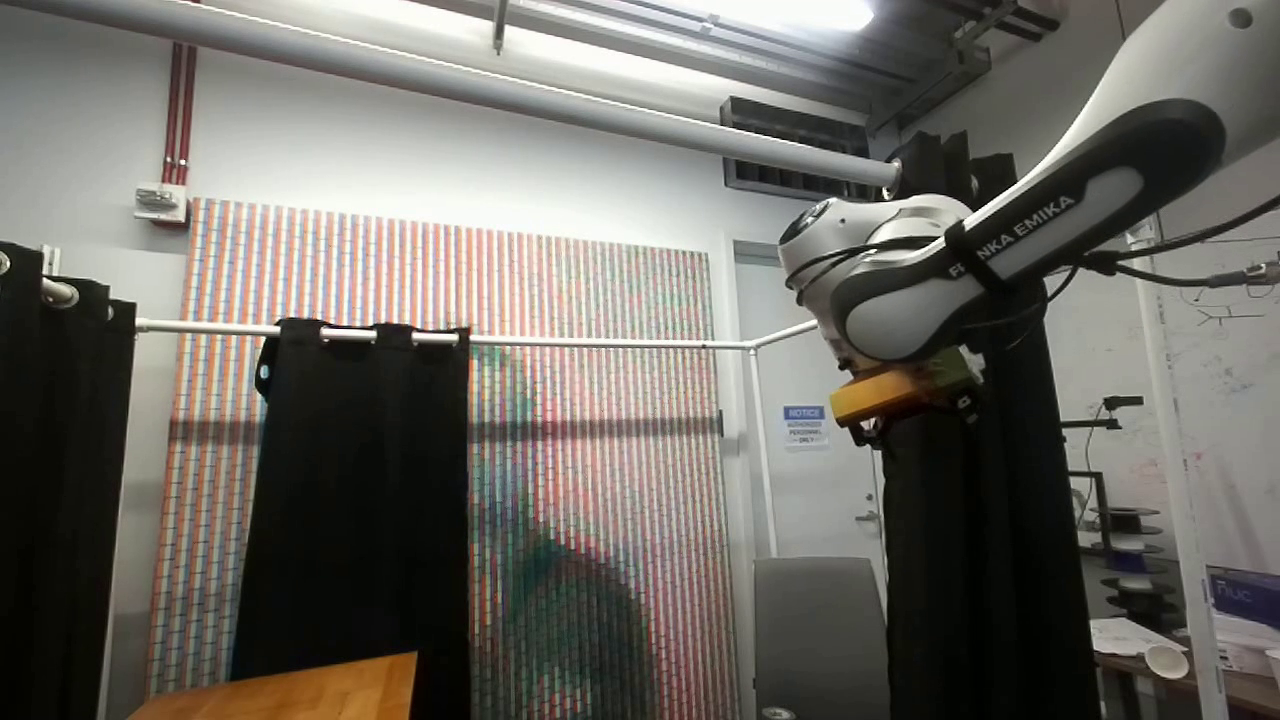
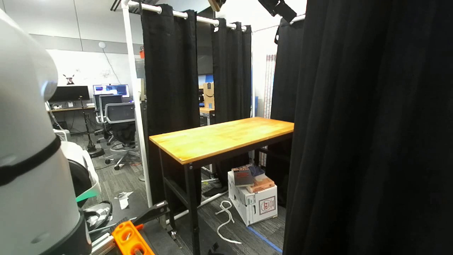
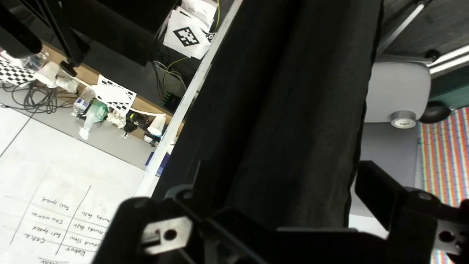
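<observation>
In the wrist view my gripper stands open, its dark fingers [image 3: 378,189] wide apart with nothing between them. Behind the gap hangs a black curtain [image 3: 303,110]. Exterior view 1 has the arm [image 1: 1044,228] raised at the upper right, with an orange-yellow block-like part [image 1: 888,394] at its wrist; the fingers there are hard to tell from the dark curtain behind. A wooden table [image 2: 221,138] with a bare top appears in exterior view 2, well below the arm. No object is in my grasp.
Black curtains [image 2: 361,127] hang on white poles around the space. A white box [image 2: 263,206] with things on top sits on the floor beneath the table. A grey chair [image 1: 822,636] stands by the door. Bottles and cables clutter a side bench [image 3: 140,105].
</observation>
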